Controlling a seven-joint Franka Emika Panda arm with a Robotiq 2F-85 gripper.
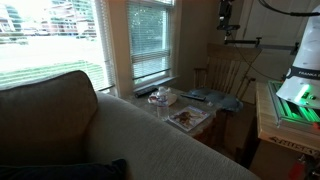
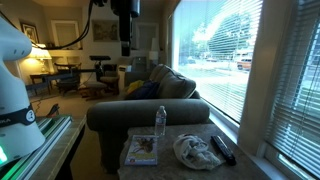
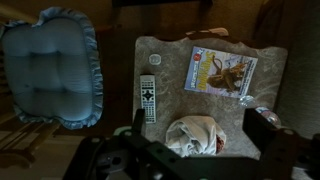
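Observation:
Seen from above in the wrist view, a small stone-topped table (image 3: 172, 68) carries a picture-covered case (image 3: 220, 72), a crumpled white cloth (image 3: 196, 133) and a remote with pale buttons (image 3: 148, 98). A clear bottle (image 3: 268, 114) is partly hidden by a finger at the table's right side. My gripper is high above the table, its dark fingers spread wide and nothing visible between them. In exterior view 2 the bottle (image 2: 160, 121) stands upright behind the case (image 2: 141, 151), with the cloth (image 2: 196, 152) to their right.
A cushioned chair (image 3: 52, 68) stands beside the table. The grey sofa (image 1: 150, 140) borders it, its arm (image 2: 120, 115) rising behind the bottle in exterior view 2. Windows with blinds (image 2: 212, 50) line one side. Some tabletop between remote and case is bare.

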